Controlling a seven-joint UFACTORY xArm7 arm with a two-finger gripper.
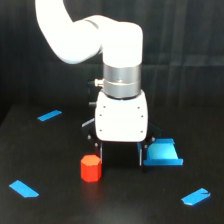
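A small red block with an angular outline sits on the black table, left of centre. Above the table and just right of it hangs my gripper, under its white housing. The fingers look spread wide, a thin dark finger on each side and no object visible between them. The left finger is close beside or behind the block; whether they touch is not clear. To the right of the gripper lies a blue square, its left edge close to the right finger.
Strips of blue tape mark the table: one at the far left, one at the near left and one at the near right. Bare black table fills the front middle. A dark curtain hangs behind.
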